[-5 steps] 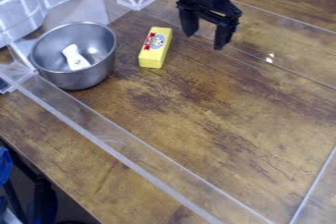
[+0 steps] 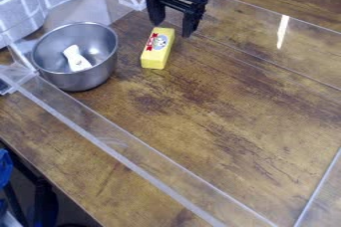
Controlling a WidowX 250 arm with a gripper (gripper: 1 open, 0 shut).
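Observation:
My dark gripper (image 2: 173, 10) is at the top centre, pointing down over the far end of a yellow box (image 2: 158, 52) with a printed label, which lies on the wooden table (image 2: 226, 112). Whether its fingers are open or shut is hard to tell, though they look spread. A steel bowl (image 2: 98, 72) stands left of the box, with a small white object (image 2: 76, 58) inside it.
Clear plastic walls and edges (image 2: 94, 131) run along the left side. Pale grey fabric (image 2: 40, 7) hangs at the upper left. The middle and right of the table are otherwise clear.
My gripper has moved left from right of the yellow box to above its far end. The box and bowl have not visibly moved.

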